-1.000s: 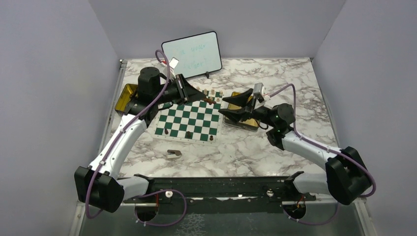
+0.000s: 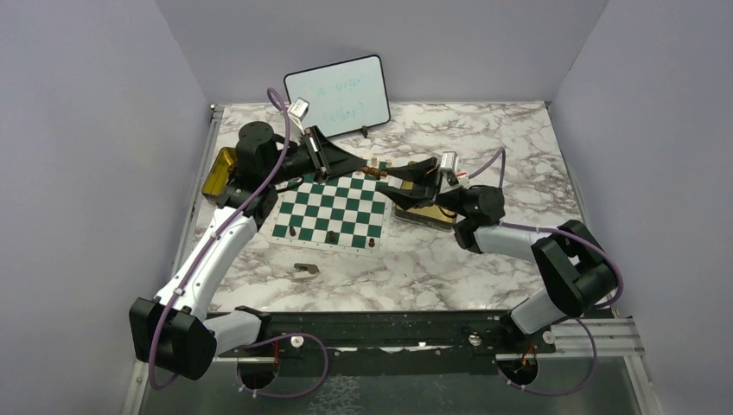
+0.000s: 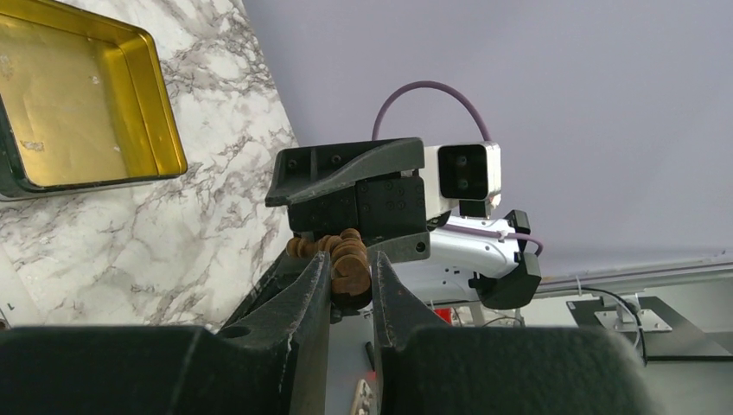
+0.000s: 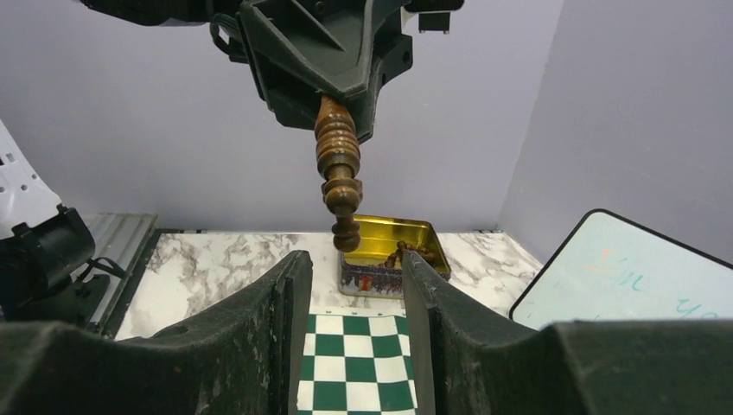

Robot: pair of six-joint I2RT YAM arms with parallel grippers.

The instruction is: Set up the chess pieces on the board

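Note:
My left gripper (image 2: 359,167) is shut on a brown wooden chess piece (image 4: 339,160), held sideways above the green-and-white board (image 2: 333,212). In the right wrist view the piece points toward my right gripper, whose fingers stand open just short of it or around its tip; the top view cannot tell which. In the left wrist view the piece (image 3: 350,268) shows between the left fingers. A few dark pieces stand along the board's near edge, and light pieces along the far edge.
Yellow tins (image 2: 216,177) (image 2: 423,216) flank the board; the far one in the right wrist view holds brown pieces. A whiteboard (image 2: 337,91) stands behind. A small grey object (image 2: 306,271) lies in front of the board; the marble near it is clear.
My right gripper and arm have moved left toward the held piece. The left gripper with the piece has shifted slightly right.

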